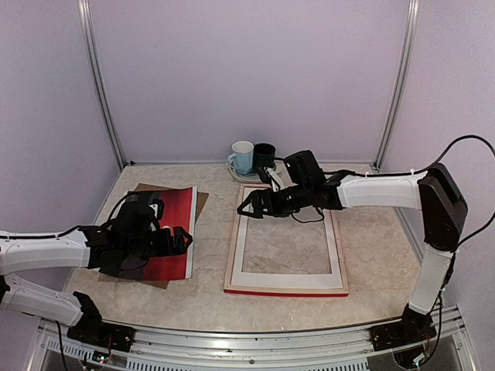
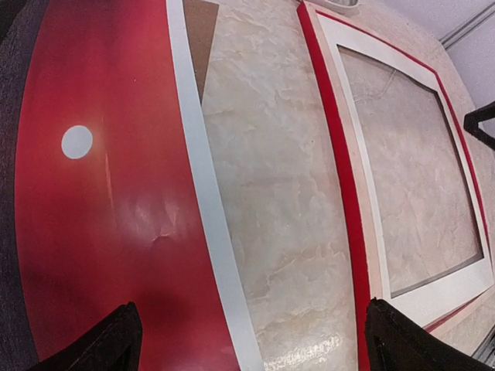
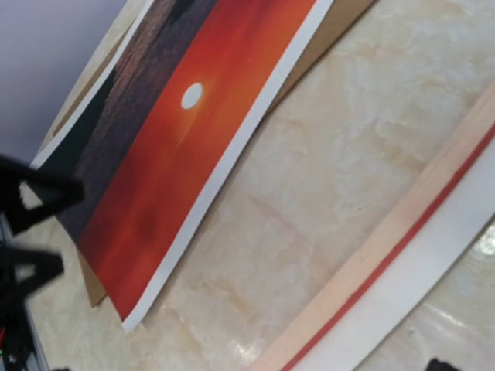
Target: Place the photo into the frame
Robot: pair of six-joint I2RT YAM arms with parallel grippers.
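The photo, a red-orange sunset print with a white border [image 1: 175, 267] [image 2: 113, 216] [image 3: 186, 154], lies on a brown board [image 1: 202, 204] at the left. The empty frame [image 1: 334, 263] [image 2: 357, 178] [image 3: 387, 255], with white mat and red edge, lies right of centre. My left gripper [image 1: 176, 241] is open above the photo's right part, its fingers at the bottom of the left wrist view. My right gripper [image 1: 253, 205] is open above the frame's upper left, nothing between its fingers.
A light blue mug [image 1: 241, 158] and a black mug [image 1: 264, 154] stand on stacked saucers at the back. Bare table [image 1: 209, 301] shows between photo and frame and at the front.
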